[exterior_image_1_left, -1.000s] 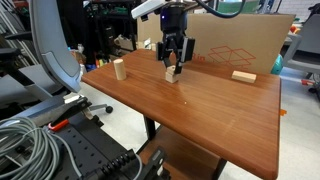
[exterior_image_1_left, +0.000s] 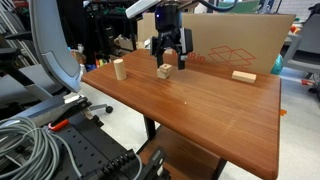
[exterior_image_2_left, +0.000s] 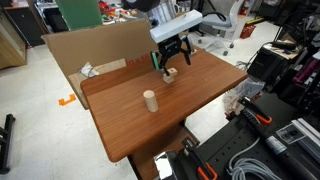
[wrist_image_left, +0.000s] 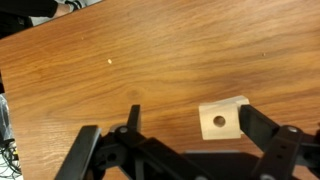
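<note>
A small pale wooden block with a round hole in its top rests on another small pale block. My gripper is open, with its fingers spread wide apart. In the wrist view the block lies between them, close to the right finger and well clear of the left one; whether it touches the right finger cannot be told. Exterior view 1 shows the block (exterior_image_1_left: 164, 71) just under my gripper (exterior_image_1_left: 168, 70). From the other side, the block (exterior_image_2_left: 169, 78) stands below the arm's end, partly covered by it.
A pale upright cylinder (exterior_image_1_left: 120, 69) stands to the left on the table, seen also as a cylinder (exterior_image_2_left: 151, 101) nearer the camera in exterior view 2. A flat pale block (exterior_image_1_left: 243, 76) lies far right. Cardboard (exterior_image_1_left: 235, 38) lines the back. The table's right half (exterior_image_1_left: 225, 115) is mostly bare.
My gripper's fingers have spread apart; earlier they were close about the block. The block appears slightly further left in exterior view 1. The cylinder and flat block have not moved.
</note>
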